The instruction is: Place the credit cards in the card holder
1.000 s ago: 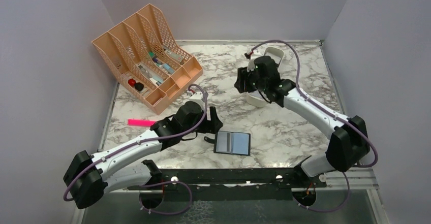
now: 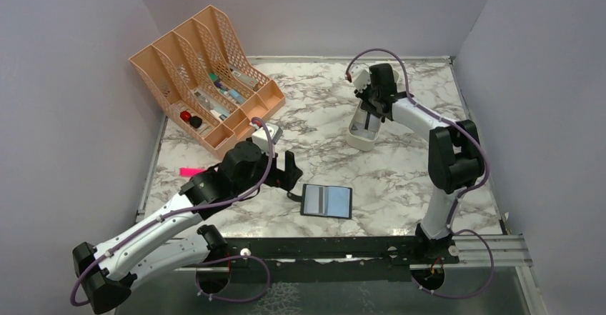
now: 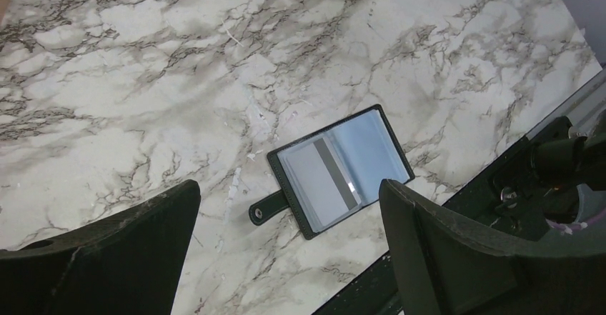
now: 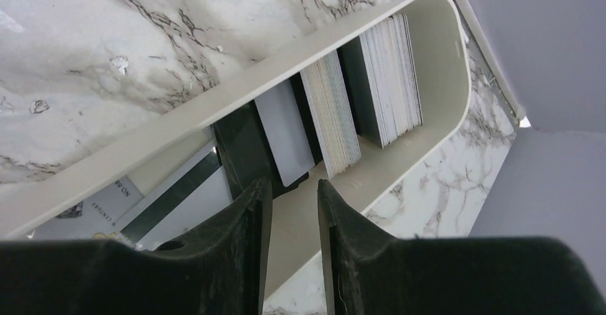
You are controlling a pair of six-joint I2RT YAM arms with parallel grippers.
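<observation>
The card holder [image 3: 371, 151] lies spread flat on the marble table, a grey card [image 3: 314, 179] with a dark stripe in its left side and its strap pointing left. Up and to the left of it hovers my left gripper, fingers wide apart and empty. A long white box [image 4: 421, 143] holds the other cards: a white card [image 4: 286, 136] leaning on a black one, a stack of white cards [image 4: 393, 79], and loose flat ones at the near end. Over this box my right gripper points down, part open, a narrow gap between its fingers and nothing in it.
An orange slotted organizer [image 2: 164, 47] with pens and small items stands at the back left. A pink strip [image 2: 191, 172] lies in front of it. Marble is clear between holder and box.
My right gripper has moved back and over the white box, its fingers now closer together. The left arm has drawn back slightly to the left, away from the card holder.
</observation>
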